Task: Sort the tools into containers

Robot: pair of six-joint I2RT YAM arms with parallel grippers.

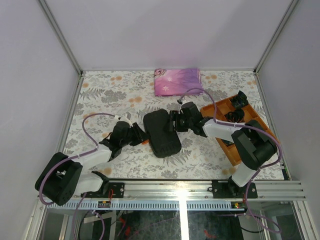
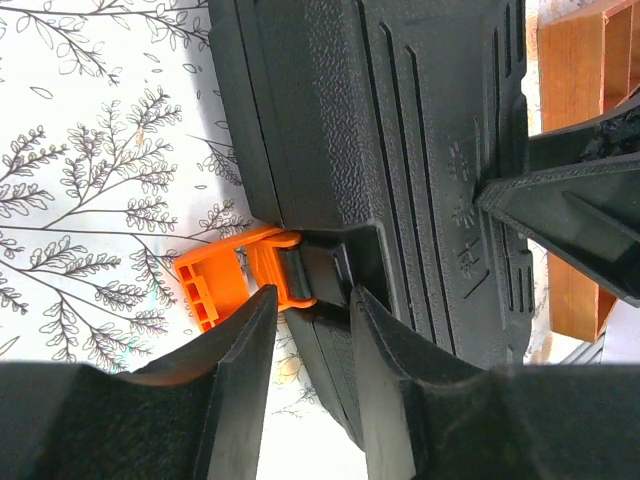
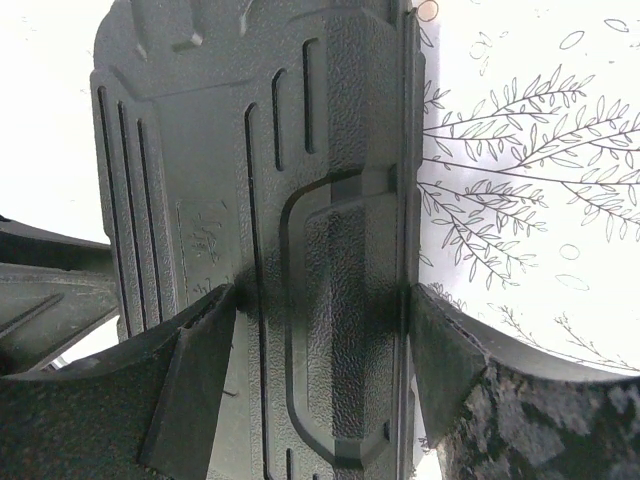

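A black ribbed tool case (image 1: 161,140) lies closed in the middle of the table. Its orange latch (image 2: 212,285) sticks out from the left side, beside a dark recess in the edge. My left gripper is part open at that side, its fingertips at the case's edge just right of the latch; the latch is not gripped. On the opposite side my right gripper is shut on the case, one finger over its top face and the other along its outer edge. What lies inside the case is hidden.
An orange compartmented box (image 1: 227,152) stands at the right, partly under the right arm, with black items (image 1: 239,99) in it. A folded pink-purple cloth (image 1: 177,82) lies at the back. Free table shows at the back left.
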